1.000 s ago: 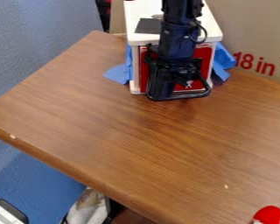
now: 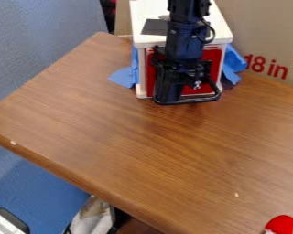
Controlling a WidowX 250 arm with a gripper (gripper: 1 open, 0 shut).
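My black gripper (image 2: 186,84) is at the front of a white box-like object (image 2: 153,13) with a red front panel (image 2: 211,60), at the back of the wooden table. The arm hangs down over the panel and covers much of it. I cannot tell whether the gripper is open or shut, or whether it holds anything. Blue pieces (image 2: 122,77) lie at both sides of the box.
The wooden table (image 2: 124,146) is clear in front. A cardboard box (image 2: 265,41) stands at the back right. A red object (image 2: 284,225) sits at the near right corner. The table's left edge borders a blue-grey area.
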